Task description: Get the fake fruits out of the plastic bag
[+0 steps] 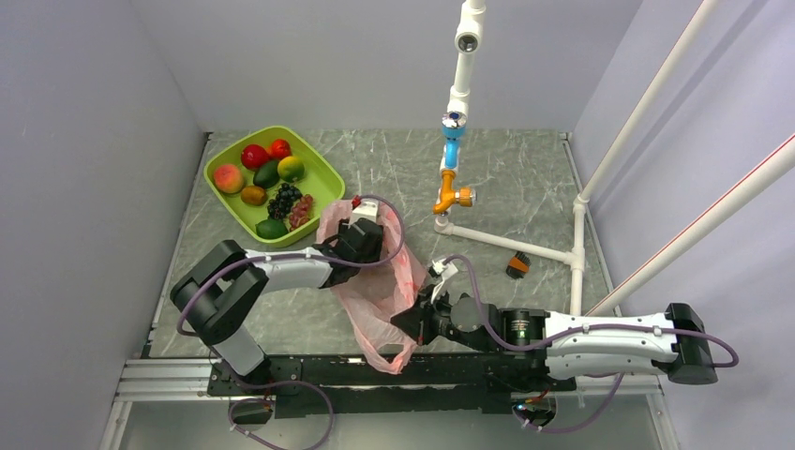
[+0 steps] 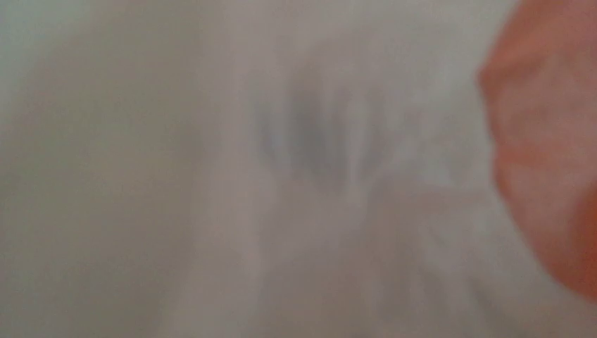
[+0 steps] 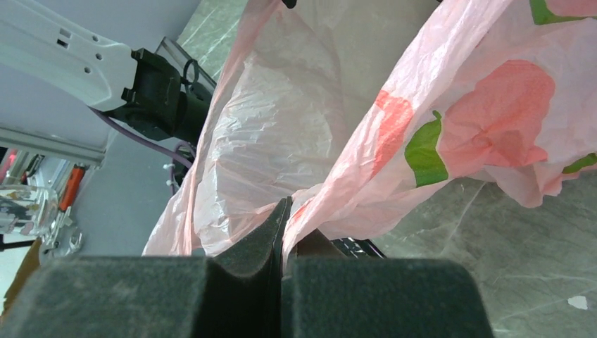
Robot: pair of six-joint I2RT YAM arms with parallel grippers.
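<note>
The pink plastic bag [image 1: 370,309] lies open on the marble table. My left gripper [image 1: 361,239] is down inside its upper part; its wrist view is filled with blurred film and a pink print [image 2: 542,141], so its fingers are hidden. My right gripper is shut on the bag's near edge [image 3: 317,204]. The green basket [image 1: 314,173] at the back left holds fruits, among them a peach [image 1: 228,178], avocado, grapes [image 1: 281,202] and several others. I cannot see any fruit inside the bag.
A vertical pipe assembly with blue and orange valves [image 1: 448,192] stands right of the bag, with white pipes along the right side. A small black-and-orange object [image 1: 517,265] lies nearby. Bare table [image 1: 516,178] shows at the back right.
</note>
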